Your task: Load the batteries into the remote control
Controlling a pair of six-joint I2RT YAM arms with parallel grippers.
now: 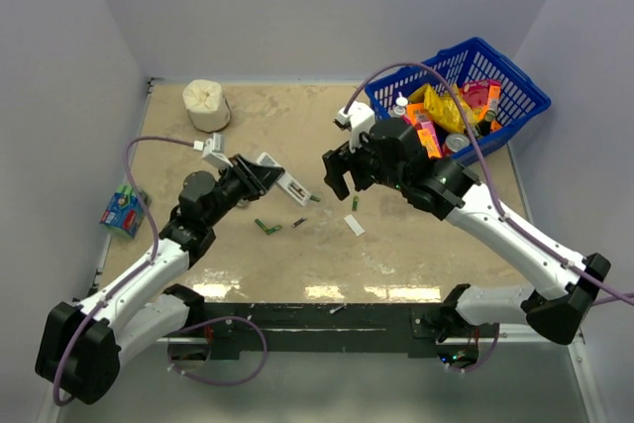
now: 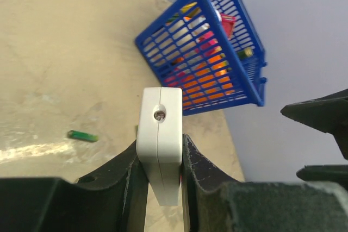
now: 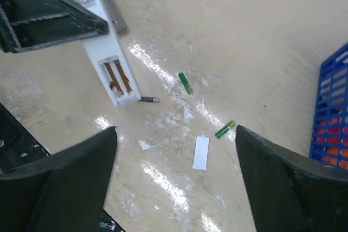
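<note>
My left gripper is shut on the white remote, held above the table; in the right wrist view its battery bay shows uncovered, with copper-brown cells or contacts inside. My right gripper stands open to the right of the remote, apart from it. Small green batteries lie on the table, and a dark battery shows near the remote's end. A white battery cover lies flat on the table.
A blue basket of groceries fills the back right. A white roll stands at the back left, a colourful box at the left edge. The front middle of the table is mostly clear.
</note>
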